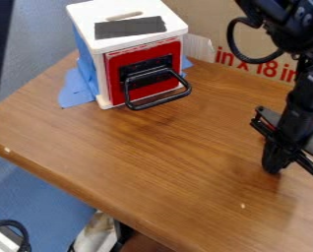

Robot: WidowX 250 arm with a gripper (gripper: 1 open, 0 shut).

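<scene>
My black gripper (pixel 281 156) is low over the right side of the wooden table, its fingertips close to the tabletop. Whether it is open, shut or holding something is hard to tell, as the arm hides the space behind it. A white box-like toy oven (pixel 100 30) with a red front (pixel 122 62) and a black handle (pixel 162 98) stands at the back left.
Blue paper or cloth (pixel 75 90) lies under and beside the oven. A cardboard panel (pixel 219 30) with red print stands at the back. The middle and front of the table are clear. Its left edge drops to a blue floor.
</scene>
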